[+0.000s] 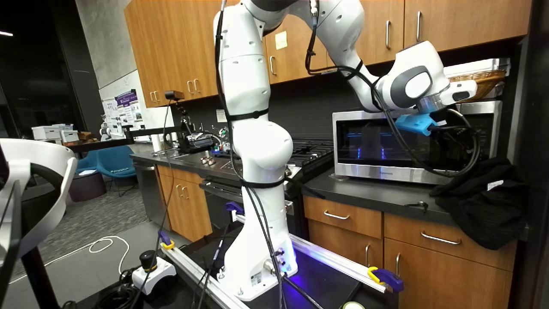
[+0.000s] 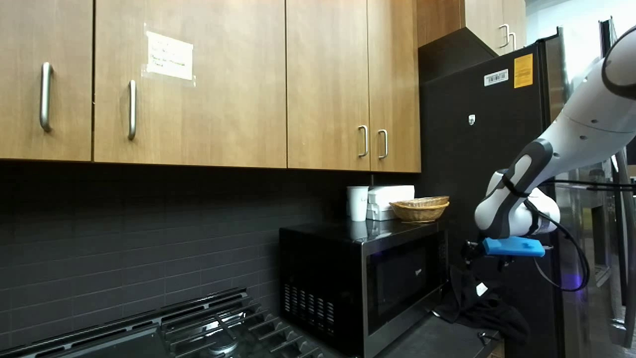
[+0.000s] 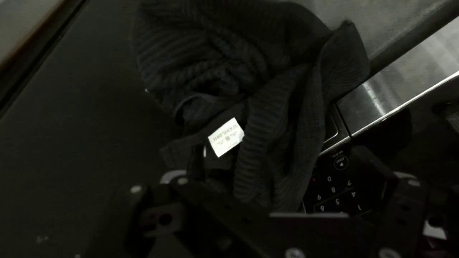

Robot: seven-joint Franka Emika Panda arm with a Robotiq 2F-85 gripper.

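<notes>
My gripper is open, its dark fingers spread wide at the bottom of the wrist view with nothing held between them. Beyond the fingers lies a crumpled black ribbed cloth (image 3: 271,142) with a white tag (image 3: 226,137). In exterior view 1 the same cloth (image 1: 486,203) drapes over the counter's front edge at the right. There the gripper's outline is hard to make out against the microwave (image 1: 396,144); the blue part (image 1: 414,123) on the arm's end shows clearly, above and left of the cloth.
A wicker basket (image 2: 420,212), a white cup (image 2: 357,203) and a white box stand on the microwave. A tall black fridge (image 2: 477,149) bounds the right side. Some counter (image 1: 370,194) is clear before the microwave, apart from a small dark item (image 1: 415,205).
</notes>
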